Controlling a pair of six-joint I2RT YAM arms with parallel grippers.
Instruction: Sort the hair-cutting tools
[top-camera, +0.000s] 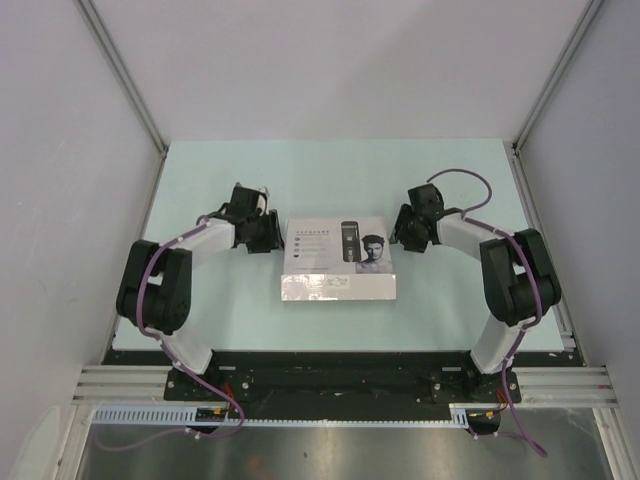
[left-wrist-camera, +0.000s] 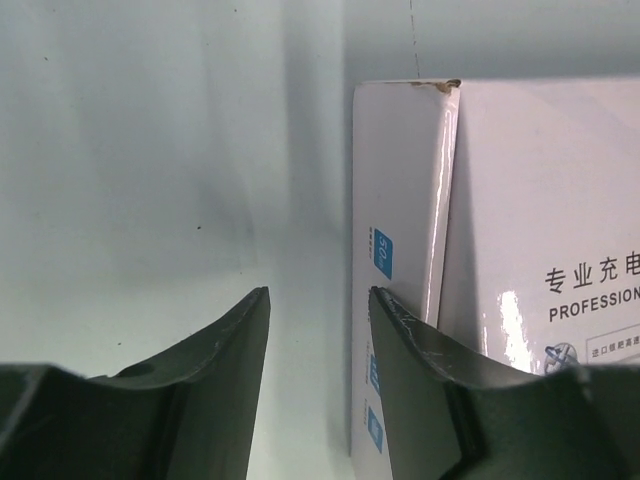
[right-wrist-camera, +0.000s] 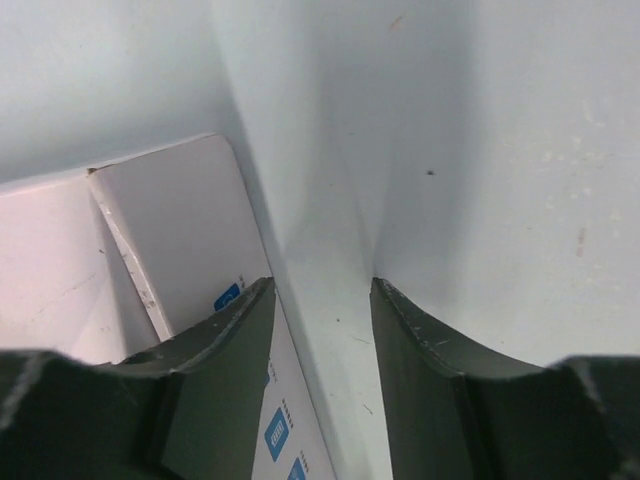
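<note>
A closed white cardboard box (top-camera: 320, 262), printed with a hair clipper and a man's face, lies squarely on the table's middle. My left gripper (top-camera: 277, 240) is close by its left side and my right gripper (top-camera: 396, 236) by its right. In the left wrist view the left gripper has its fingers apart, the right-hand one overlapping the box's side wall (left-wrist-camera: 385, 190). The right wrist view shows the right gripper parted too, its left-hand finger in front of the box's side (right-wrist-camera: 185, 225). Whether these fingers touch the box cannot be told. Any tools inside are hidden.
The pale table (top-camera: 330, 180) is bare behind the box and to both outer sides. A dark strip (top-camera: 320, 370) runs along the front edge, with a narrow clear band of table between it and the box.
</note>
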